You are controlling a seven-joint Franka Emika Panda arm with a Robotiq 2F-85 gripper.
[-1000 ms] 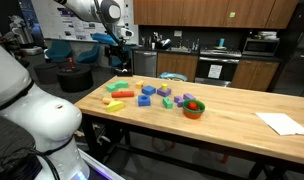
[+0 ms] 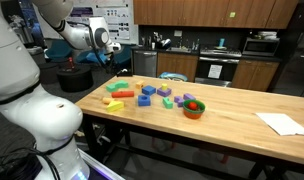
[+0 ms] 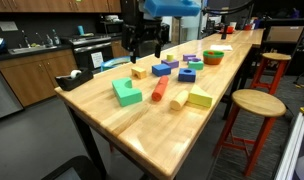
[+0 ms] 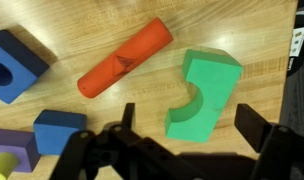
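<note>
Above the left end of the table hangs my gripper (image 2: 116,70), its fingers open and empty. A green arch-shaped block (image 4: 214,85) lies flat below it in the wrist view, between the two fingers as seen from above. In the second exterior view the arch (image 3: 126,92) rests on the wood near the table's edge, with clear air between it and the gripper (image 3: 145,54). A red cylinder (image 4: 125,57) lies beside the arch. Blue blocks (image 4: 60,130) and a purple block (image 4: 17,148) sit further left in the wrist view.
Several coloured blocks cover the table's left half, including a yellow one (image 3: 200,97). A green bowl (image 2: 194,113) with a red thing in it stands mid-table. White paper (image 2: 284,124) lies at the right, with bare wood around it. A kitchen is behind the table.
My arm has moved down and sideways, and the blocks look unmoved.
</note>
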